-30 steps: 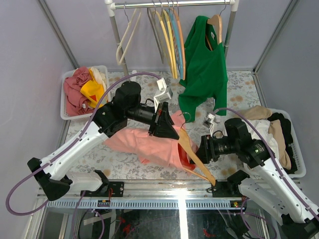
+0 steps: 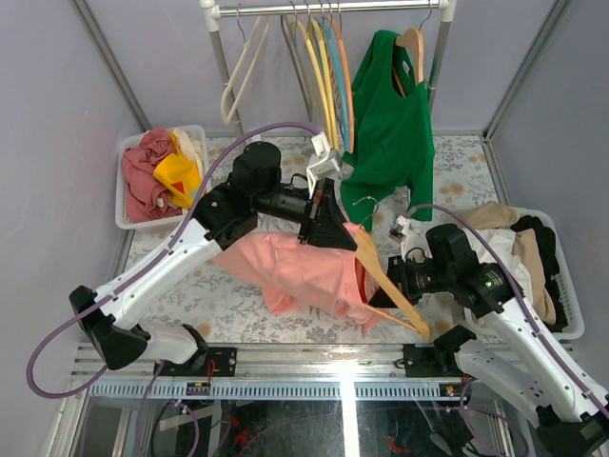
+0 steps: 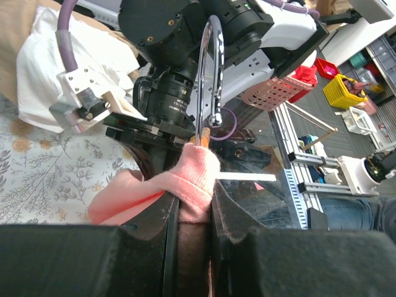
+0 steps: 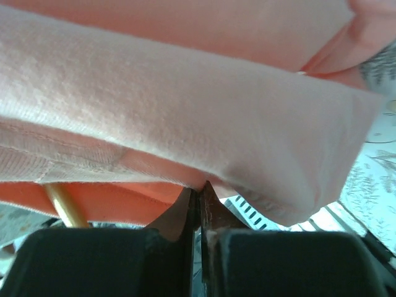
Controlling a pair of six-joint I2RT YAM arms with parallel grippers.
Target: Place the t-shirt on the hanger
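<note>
A pink t shirt (image 2: 295, 271) hangs stretched over the table's middle, partly around a wooden hanger (image 2: 385, 281). One hanger arm sticks out bare toward the front right. My left gripper (image 2: 347, 233) is closed around the hanger's neck and the pink fabric; in the left wrist view the fabric (image 3: 197, 176) wraps the neck just below the metal hook (image 3: 210, 68). My right gripper (image 2: 381, 293) is at the shirt's opening beside the hanger. In the right wrist view its fingertips meet at the pink hem (image 4: 247, 185), pinching the thin cloth edge. A bit of hanger wood (image 4: 65, 204) shows under the cloth.
A green garment (image 2: 395, 114) hangs on the rack's rail (image 2: 333, 7) behind, beside several empty hangers. Clothes baskets stand at the left (image 2: 127, 190) and right (image 2: 561, 248). Patterned table surface (image 2: 190, 305) is free at the front left.
My left gripper has moved right with the hanger and shirt. The hanger's bare arm has shifted to the right and slightly up. My right gripper has barely moved.
</note>
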